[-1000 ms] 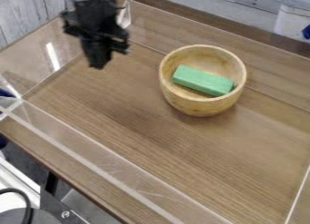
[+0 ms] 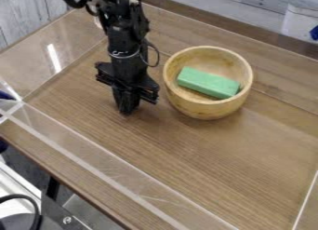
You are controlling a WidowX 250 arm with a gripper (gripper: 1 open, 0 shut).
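My black gripper (image 2: 126, 101) is low over the wooden table, just left of a pale round wooden bowl (image 2: 209, 108), its tip at or close to the bare tabletop. It looks shut, with nothing visible between its fingers, though the dark tip is hard to make out. A green block (image 2: 209, 83) lies inside the bowl.
The wooden table (image 2: 187, 178) is clear in front and to the right. Clear tape strips cross its left part. Black cables lie at the lower left corner, and a blue item shows at the top right edge.
The arm has come down and forward from the upper left to low beside the bowl. The bowl and green block look unmoved.
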